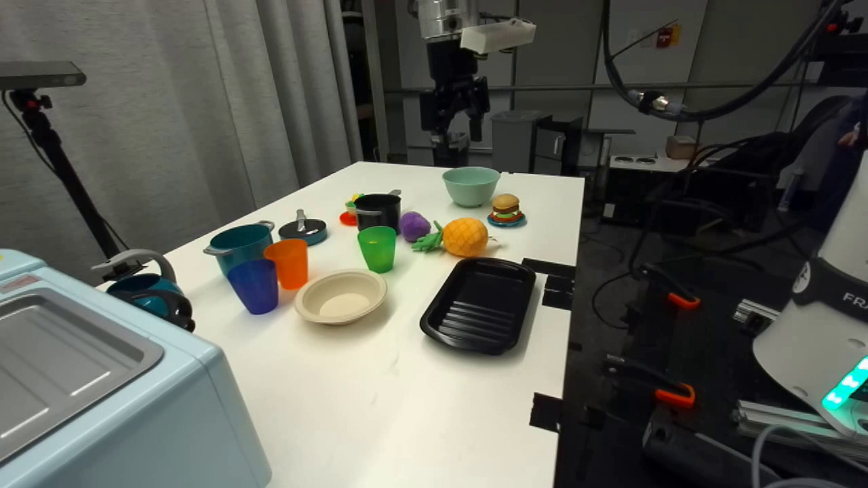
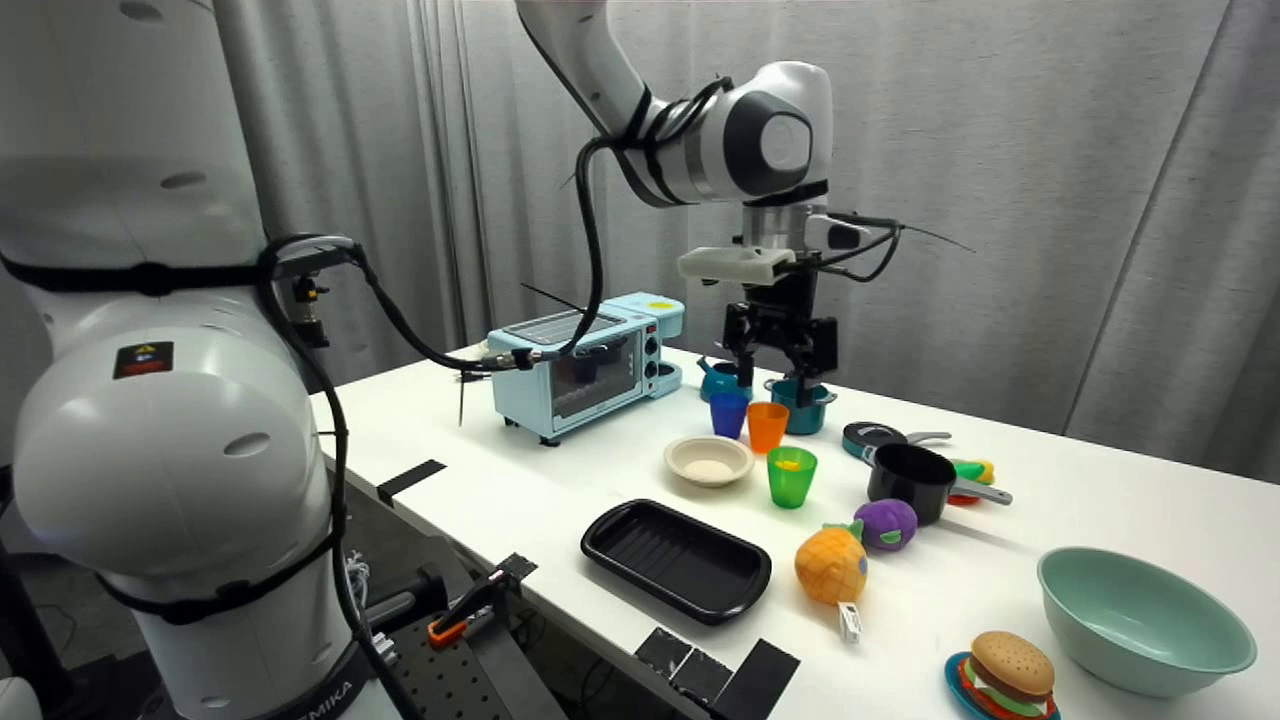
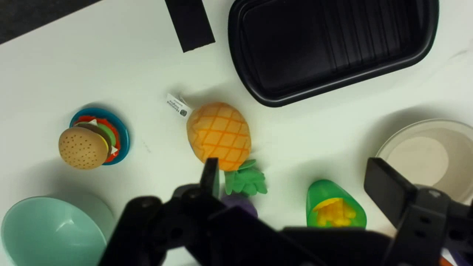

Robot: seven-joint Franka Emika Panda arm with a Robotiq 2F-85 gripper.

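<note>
High above the table, my gripper stands open, its two dark fingers wide apart with nothing held between them. Below it in the wrist view lie the plush pineapple (image 3: 219, 135), a purple plush (image 3: 240, 204) partly hidden by the gripper, and the green cup (image 3: 313, 201) with a yellow piece (image 3: 334, 212) in it. The beige bowl (image 3: 419, 159) is beyond one finger. A black tray (image 3: 283, 48) sits near the table edge. The toy burger (image 3: 84, 146) rests on a small blue plate (image 3: 125, 144), near the mint bowl (image 3: 53, 230), which looks empty.
Blue (image 2: 728, 415) and orange (image 2: 768, 426) cups stand by a teal pot (image 2: 801, 406). A lidded pan (image 2: 872, 439) and black pot (image 2: 912, 480) are nearby. The light-blue toaster oven (image 2: 576, 366) occupies one end. Bare table (image 1: 390, 415) lies before the oven.
</note>
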